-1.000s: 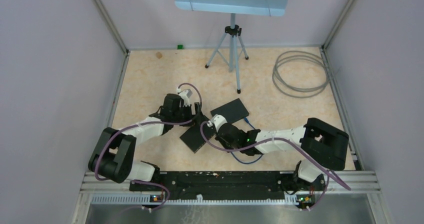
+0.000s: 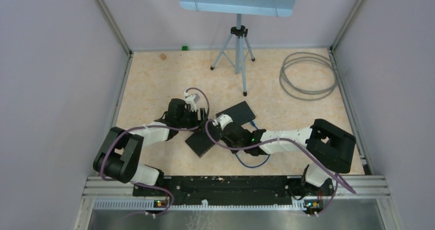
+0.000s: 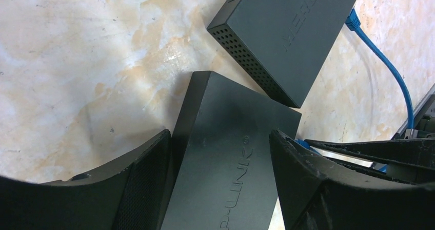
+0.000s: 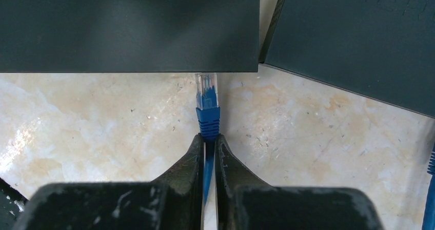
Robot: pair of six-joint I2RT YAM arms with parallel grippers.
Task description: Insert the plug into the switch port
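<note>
A black switch box (image 3: pixel 231 137) with raised lettering lies flat near the middle of the table. My left gripper is open around it, one finger by its left side, the other over its right edge; whether either touches is unclear. In the right wrist view, my right gripper is shut on the blue cable just behind the boot of the plug (image 4: pixel 207 99). The plug points straight at the switch's edge, its clear tip right at that edge. The port is hidden under the overhanging top, so I cannot tell whether the tip is inside.
A second black box (image 2: pixel 236 113) lies close by the switch's corner, with the cable's other blue end (image 3: pixel 352 20) at its side. A grey coiled cable (image 2: pixel 308 91) rests at the back right, and a stand (image 2: pixel 239 55) is at the back. The front-left table is clear.
My left gripper has shifted slightly towards the front and right over the switch. The right arm has barely moved, and the boxes lie where they were.
</note>
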